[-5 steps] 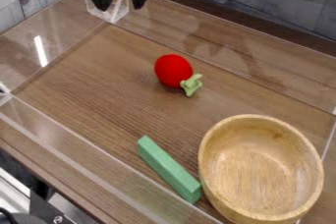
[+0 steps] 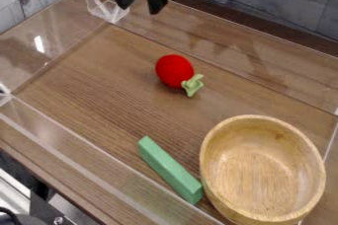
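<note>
My black gripper (image 2: 137, 2) hangs at the top centre-left of the camera view, high over the back of the wooden table; whether it is open or shut is unclear. A red round object with a green leafy top (image 2: 175, 71), like a strawberry or tomato toy, lies mid-table below it. A green bar (image 2: 169, 167) lies at the lower middle. An empty pale wooden bowl (image 2: 262, 167) sits at the lower right.
Clear plastic edging or walls (image 2: 109, 6) show at the back left and along the left side. The middle-left and right-back of the table are bare.
My gripper has shifted a little to the right along the back of the table. The objects on the table stay where they were.
</note>
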